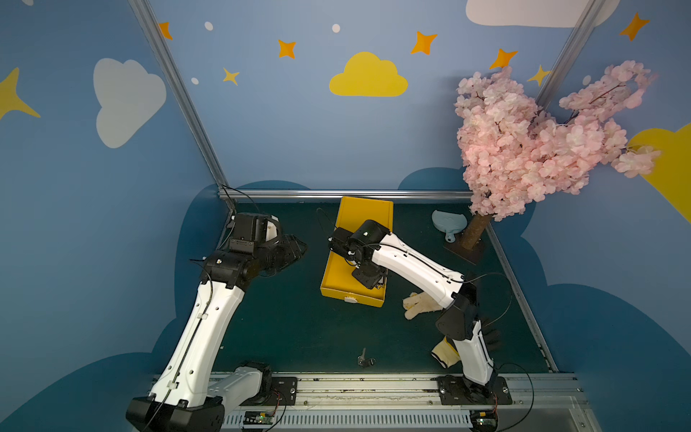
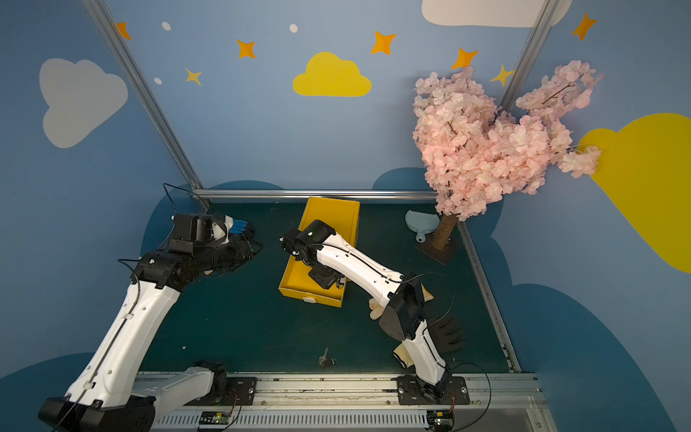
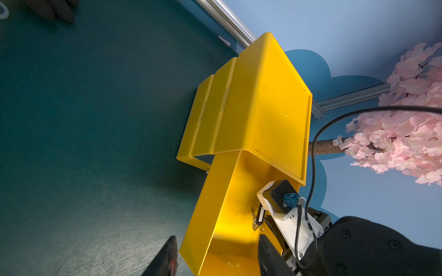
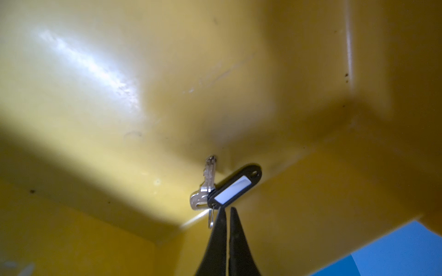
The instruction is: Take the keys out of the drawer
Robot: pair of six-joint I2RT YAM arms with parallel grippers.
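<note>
The yellow drawer [image 3: 220, 216] is pulled out of its yellow cabinet [image 3: 280, 101]. Inside it are keys [image 4: 202, 195] with a black tag [image 4: 235, 187] bearing a white label. My right gripper reaches into the drawer, shut; the keys and tag are just beyond its tips, and whether they touch cannot be told. In the left wrist view these keys [image 3: 256, 220] show beside the right arm's wrist. My left gripper is off to the drawer's left, its fingers [image 3: 163, 260] apart with nothing between them.
Another key bunch [image 1: 365, 358] lies on the green table near the front edge. Gloves [image 1: 421, 304] lie right of the drawer, partly under the right arm. A blue dustpan [image 1: 449, 223] and a blossom tree [image 1: 518, 151] stand at back right. Left of the drawer the table is clear.
</note>
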